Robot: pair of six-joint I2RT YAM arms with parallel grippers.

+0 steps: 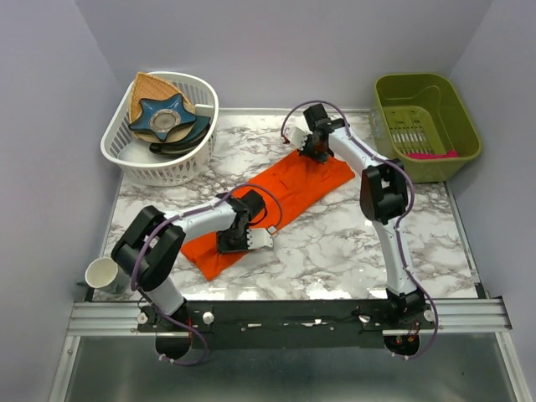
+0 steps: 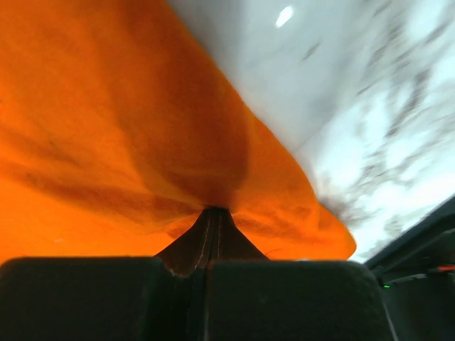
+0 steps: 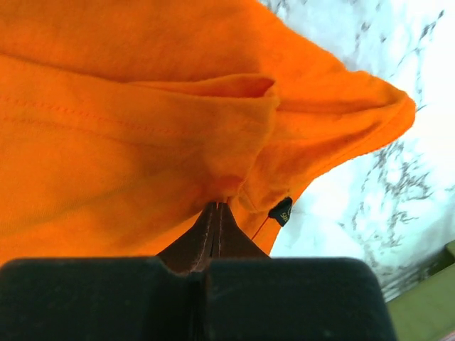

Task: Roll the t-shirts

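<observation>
An orange t-shirt [image 1: 286,189] lies as a long folded strip, slanting from the front left to the back right of the marble table. Over its left end is my left gripper, shut, its tips against the cloth where creases meet. Some fabric is pinched there. At the far right end my right gripper is also shut, tips touching the shirt beside a small fold. No cloth shows clearly between its fingers. Close to these tips, a black label [image 3: 281,212] sticks out at the shirt's edge.
A white basket [image 1: 159,173] holding a blue star-shaped dish [image 1: 162,116] stands at the back left. The green bin [image 1: 427,121] with a pink item [image 1: 433,155] is at the back right. A white mug [image 1: 102,274] sits front left. Bare marble [image 1: 335,251] lies at front right.
</observation>
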